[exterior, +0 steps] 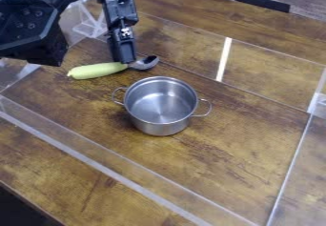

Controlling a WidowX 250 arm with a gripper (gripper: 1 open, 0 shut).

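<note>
My black gripper [124, 54] points down at the upper left, just above a metal spoon [145, 62] and the right end of a smooth yellow-green object. A steel pot [160, 121] with two side handles sits in the middle, below and right of the yellow-green object.
The wooden table [230, 163] is bare to the right of and below the pot. Clear panels or edge strips border the work area at left, front and right. The arm's dark housing covers the upper left.
</note>
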